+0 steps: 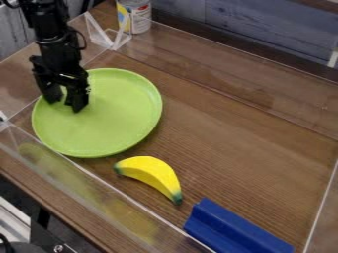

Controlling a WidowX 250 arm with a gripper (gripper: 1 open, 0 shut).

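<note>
My black gripper [63, 89] reaches down from the top left onto the left side of a green plate [99, 124], its fingertips low at the plate's surface near the rim. Whether it holds the rim, or how far its fingers are apart, is unclear in the dark shape. A yellow banana [150, 173] lies on the wood below the plate, apart from it.
A blue block [238, 231] lies at the bottom right. A can [133, 14] and a pale translucent object [109, 36] stand at the back. Clear panels run along the lower left. The right half of the table is clear except for the blue block at the front.
</note>
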